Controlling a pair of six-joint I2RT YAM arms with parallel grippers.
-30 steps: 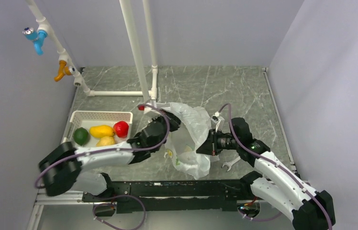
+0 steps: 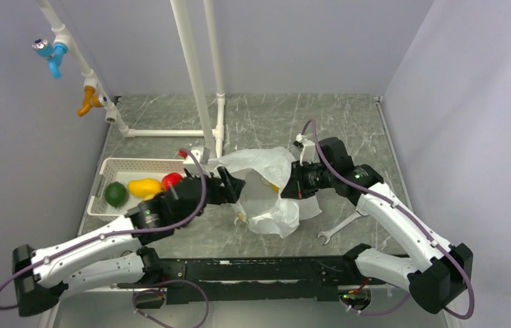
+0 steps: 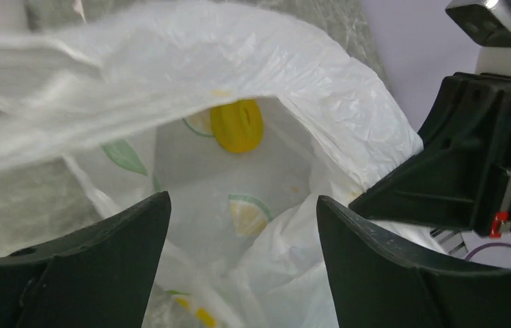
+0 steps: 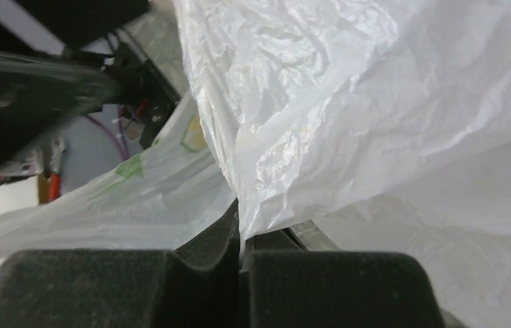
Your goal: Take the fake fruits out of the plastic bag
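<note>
A crumpled white plastic bag (image 2: pixel 266 215) lies mid-table, its rim lifted at the right by my right gripper (image 2: pixel 285 188), shut on the bag (image 4: pixel 321 116) in the right wrist view. My left gripper (image 2: pixel 238 188) stands open at the bag's left mouth; the left wrist view looks inside between its fingers, where a yellow fruit (image 3: pixel 236 128) lies at the back.
A white basket (image 2: pixel 106 181) at left holds avocado, mango, red fruit and a partly hidden pear. A wrench (image 2: pixel 335 227) lies front right. White pipes (image 2: pixel 171 133) with valves stand at back left. Back right of the table is clear.
The right gripper has moved up and back, raising the bag's edge. The left arm has shifted, pulling back toward the left and front compared with a second ago.
</note>
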